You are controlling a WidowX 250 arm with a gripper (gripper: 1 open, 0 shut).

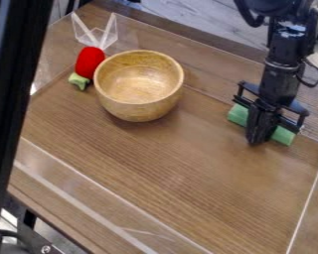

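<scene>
My black gripper point(257, 127) is lowered on the right side of the wooden table, over a green cloth or soft block point(281, 134) that lies there. The fingertips are close together at the front of the green thing and hide part of it; whether they hold any of it cannot be seen. A wooden bowl point(138, 84) sits to the left, and a red object with a green end point(88, 62) lies beyond it at the far left.
A clear plastic piece point(98, 30) stands at the back left. The front and middle of the table point(148, 179) are bare. A dark edge runs down the left side.
</scene>
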